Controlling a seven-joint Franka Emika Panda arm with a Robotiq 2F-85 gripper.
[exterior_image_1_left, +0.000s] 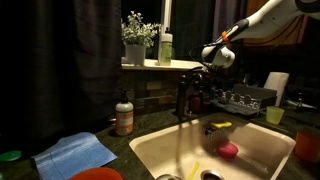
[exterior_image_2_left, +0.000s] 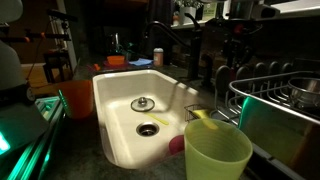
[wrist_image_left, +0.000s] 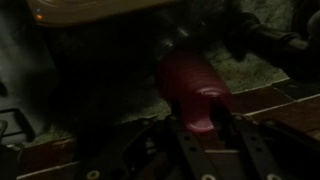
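Observation:
A red container (wrist_image_left: 193, 82), likely a bottle, stands in the dark in the wrist view, just beyond the gripper. The dark fingers reach towards its lower part in that view; whether they touch it is too dim to tell, as is how far apart they stand. In exterior view 1 the arm (exterior_image_1_left: 225, 50) comes in from the upper right, and its gripper hangs over the counter behind the sink, near the black faucet (exterior_image_1_left: 182, 97). The faucet and the gloom hide much of that spot.
The white sink (exterior_image_2_left: 125, 125) holds a pot lid (exterior_image_2_left: 143, 103), a pink-red item (exterior_image_1_left: 228, 151) and yellow pieces. A dish rack (exterior_image_1_left: 245, 98) and a yellow-green cup (exterior_image_2_left: 218, 155) stand at its side. A soap bottle (exterior_image_1_left: 124, 116) and a blue cloth (exterior_image_1_left: 74, 155) are to the left.

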